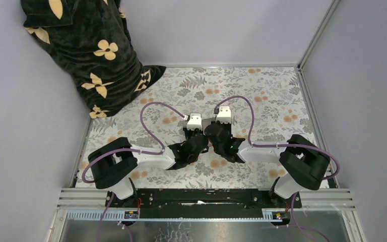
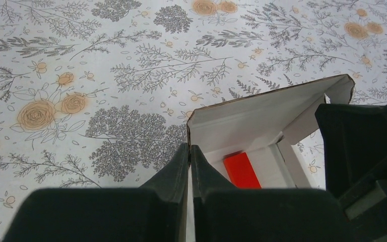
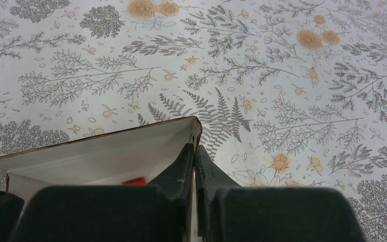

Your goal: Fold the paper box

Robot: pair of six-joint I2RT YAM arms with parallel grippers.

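The white cardboard box stands with a long wall upright and a red piece inside; from above it is mostly hidden beneath both grippers. My left gripper has its fingertips close together at the wall's left corner; whether they are closed on it is unclear. My right gripper is shut on the box's right corner, where the wall folds. In the left wrist view the dark body of the other gripper fills the right side.
A dark green flowered cloth lies at the back left. The patterned table is clear around the box. The two wrists are very close together.
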